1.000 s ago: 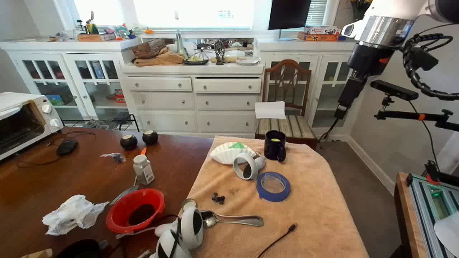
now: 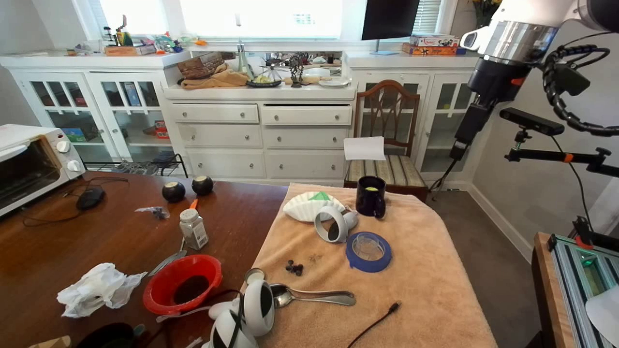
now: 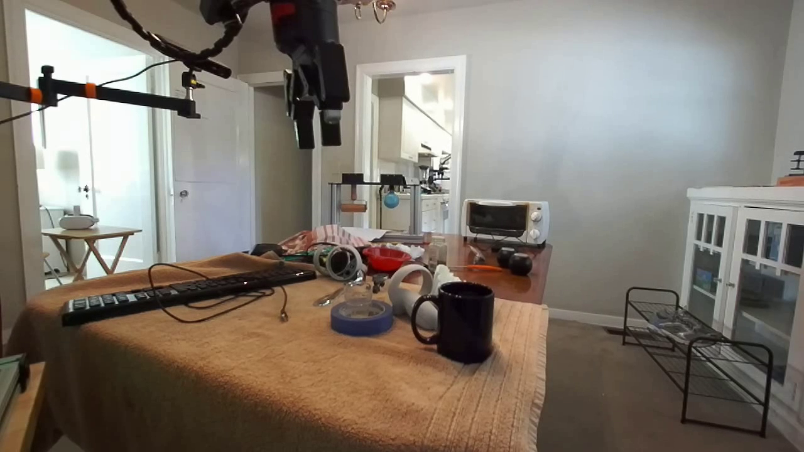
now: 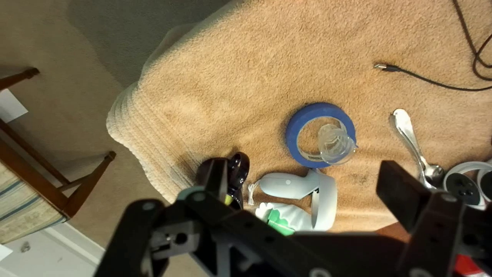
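High above the towel-covered table hangs my gripper (image 3: 318, 143), its two fingers apart and nothing between them. In exterior view 1 the gripper (image 2: 458, 152) is seen edge-on, to the right of the table. Below, on the tan towel (image 2: 423, 278), lies a roll of blue tape (image 2: 383, 262) with a clear plastic cup (image 4: 335, 144) inside its ring. A black mug (image 2: 366, 200) stands upright near the towel's far edge, with something yellow-green inside. Beside it are a white controller (image 4: 288, 184) and a white fluted dish (image 2: 302, 209) with a green piece.
Spoons (image 2: 325, 297), more white controllers (image 2: 258, 307) and a cable end (image 2: 393, 307) lie nearer the camera in exterior view 1. A keyboard (image 3: 188, 295) rests on the towel. The bare wood holds a red bowl (image 2: 209, 268) and a shaker bottle (image 2: 193, 229).
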